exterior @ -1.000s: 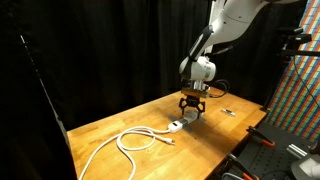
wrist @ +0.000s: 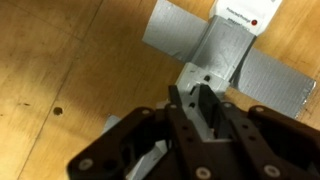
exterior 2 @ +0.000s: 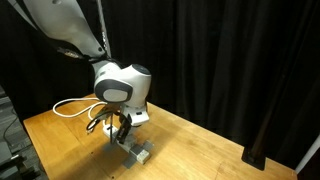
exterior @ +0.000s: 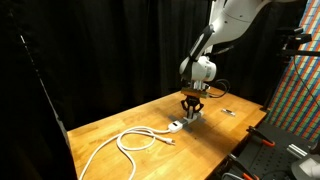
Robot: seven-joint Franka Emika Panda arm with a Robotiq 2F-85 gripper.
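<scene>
A white power strip with lettering on it lies on the wooden table, with grey tape across it in the wrist view. Its end nearest me is a pale block, partly hidden by my fingertips. In exterior view 1 the strip sits left of my gripper, which points down over the taped spot. A gap still shows between the fingers, so the gripper is partly open. Whether the fingers touch anything is unclear. Another pale piece appears at the bottom of the wrist view, partly covered by the gripper.
A white cable loops over the table's left side, its plug near the strip. Small items lie to the right of the arm. Dark curtain stands behind. Much of the wooden table is bare.
The arm keeps nearly the same place, and the strip and cable have not visibly moved.
</scene>
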